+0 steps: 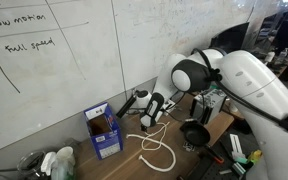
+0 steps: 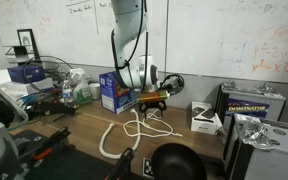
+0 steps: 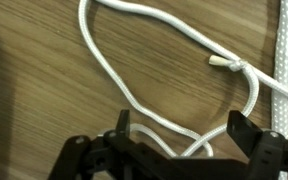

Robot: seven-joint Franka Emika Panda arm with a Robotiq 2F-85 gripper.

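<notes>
A white rope (image 3: 174, 17) lies in loose curves on the wooden table, with a tied end (image 3: 232, 64) showing in the wrist view. The open gripper is above the rope's lower loop, its dark fingers (image 3: 246, 134) set wide apart. Part of the rope crosses the gap between them in that view, though I cannot tell how far below it lies. In exterior view 2 the gripper (image 2: 151, 107) hangs low over the rope (image 2: 134, 128). A thicker white braided piece (image 3: 284, 55) runs along the right of the wrist view.
A blue box (image 1: 105, 133) stands open by the whiteboard. A black pan (image 2: 179, 160) sits at the front right of the table. Beyond it are a small white box (image 2: 205, 119) and a Dominator case (image 2: 250, 101). Bare wood shows around the rope.
</notes>
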